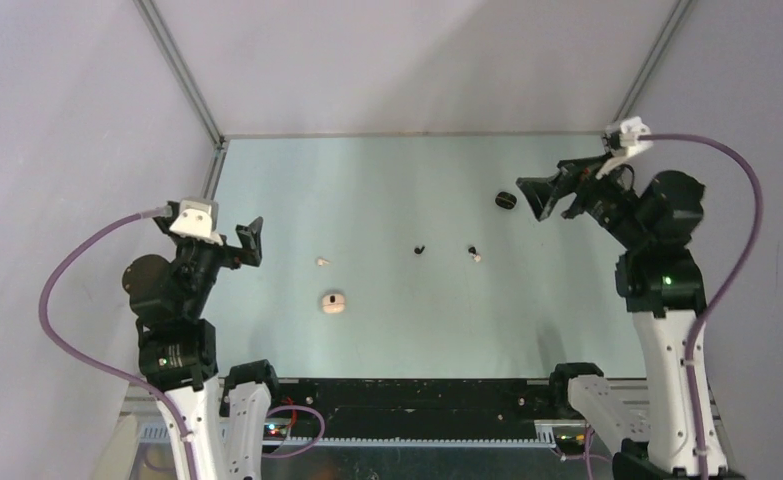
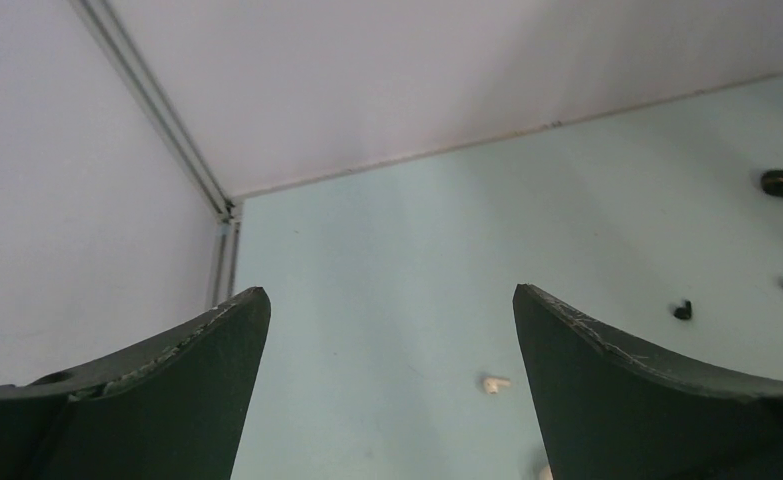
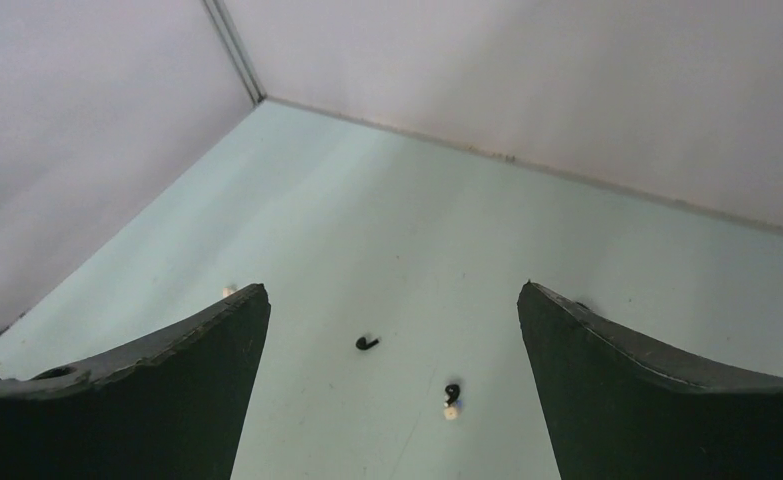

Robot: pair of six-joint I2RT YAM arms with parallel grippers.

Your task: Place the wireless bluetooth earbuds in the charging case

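On the table's left half sits a pinkish-white case point(image 1: 333, 302), with a small pale earbud point(image 1: 322, 262) above it. A black earbud point(image 1: 419, 249) lies near the middle. Right of that, a black earbud point(image 1: 472, 249) and a pale one point(image 1: 477, 258) lie close together. The black oval case point(image 1: 506, 200) is farther back on the right. My left gripper is open and empty, held up at the table's left side. Open too, my right gripper hangs near the back right, its fingertips close to the black case in the top view. Whether either case's lid is raised I cannot tell.
The pale table point(image 1: 397, 340) is bare apart from these small things. White walls point(image 1: 417, 70) close off the back and sides. A black rail point(image 1: 417, 405) runs along the front edge.
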